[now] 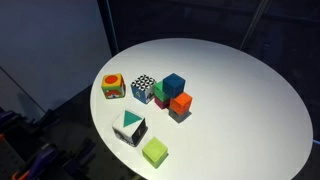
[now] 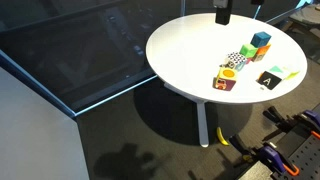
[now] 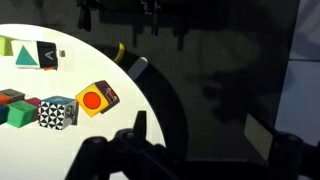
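Note:
In the wrist view my gripper stands open, its two dark fingers wide apart with nothing between them. Beyond the fingers is dark floor; the blocks are off to their left. In exterior view 2 the gripper shows at the top edge, above the far side of the table. On the white round table (image 1: 230,75) sit several patterned and coloured blocks: a yellow-and-red one (image 1: 113,86), a black-and-white patterned one (image 1: 143,88), a dark blue one (image 1: 173,84), an orange one (image 1: 180,104), a white one with a green triangle (image 1: 129,126) and a lime one (image 1: 155,151).
A green block (image 3: 20,113) lies close among the clustered blocks. On the floor below the table lies a yellow curved object (image 2: 223,141). Much of the tabletop is bare, seen on the right in exterior view 1.

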